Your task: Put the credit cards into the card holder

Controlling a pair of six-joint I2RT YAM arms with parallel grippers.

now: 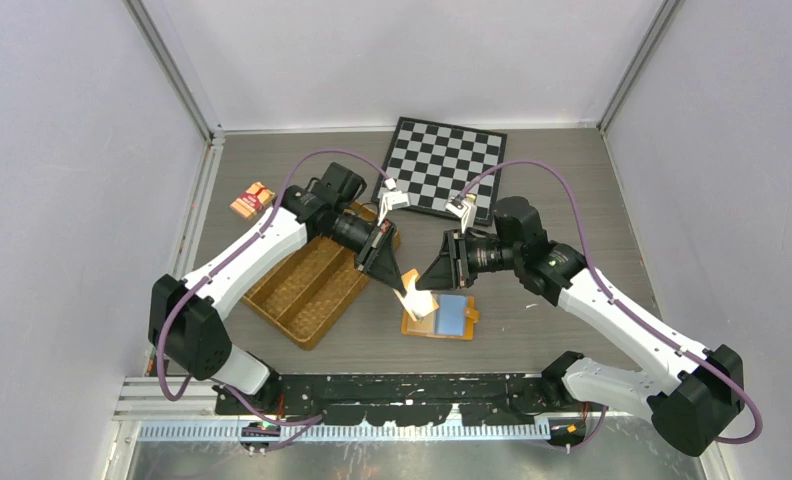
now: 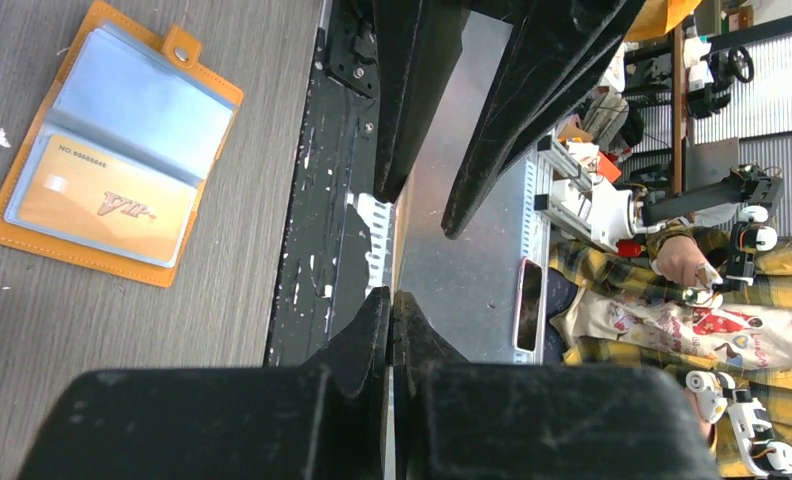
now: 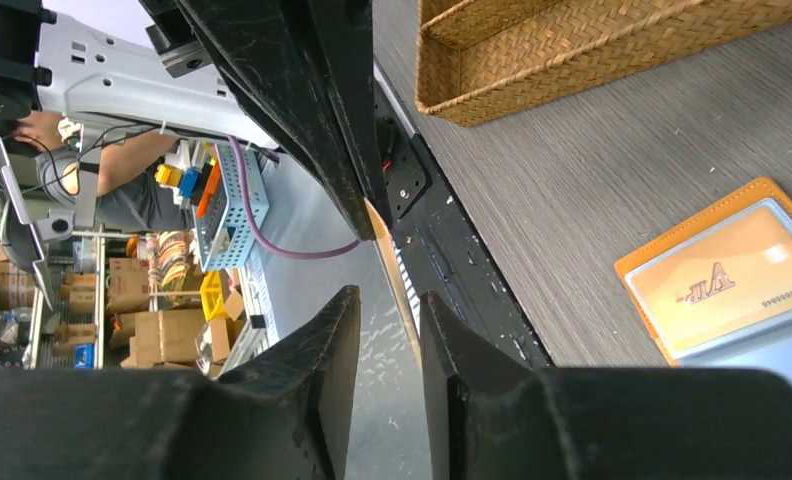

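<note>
My left gripper point(image 1: 401, 291) is shut on one end of a credit card point(image 1: 422, 303), held up above the table. In the left wrist view the card point(image 2: 399, 240) shows only as a thin edge between the left fingertips. My right gripper is part open, its fingers standing on both sides of the card's free end. The right wrist view shows the card point(image 3: 396, 272) edge-on, closer to the right finger of the pair. Below lies the orange card holder point(image 1: 475, 316), spread open, a gold card point(image 2: 92, 205) in one sleeve and a bluish sleeve beside it.
A woven divided basket point(image 1: 309, 340) stands left of the holder, partly under the left arm. At the back lies a checkered board point(image 1: 442, 160). A red and yellow packet point(image 1: 252, 200) is at the far left. Table right of the holder is clear.
</note>
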